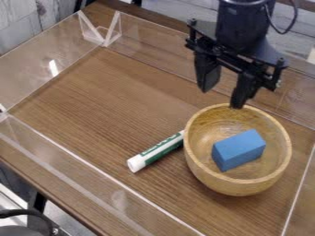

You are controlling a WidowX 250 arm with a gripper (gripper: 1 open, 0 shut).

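My dark gripper (224,81) hangs open in the upper right of the camera view, above the back edge of a tan bowl (209,127), with nothing visible between its fingers. A blue block (240,147) lies inside the bowl, near its middle. A green and white cylinder (155,151) lies on the wooden surface just left of the bowl.
The wooden tray floor (87,111) is clear on the left and middle. Clear walls edge it at left, and a white wire-like piece (99,32) sits at the back left corner. A dark object shows at the bottom left.
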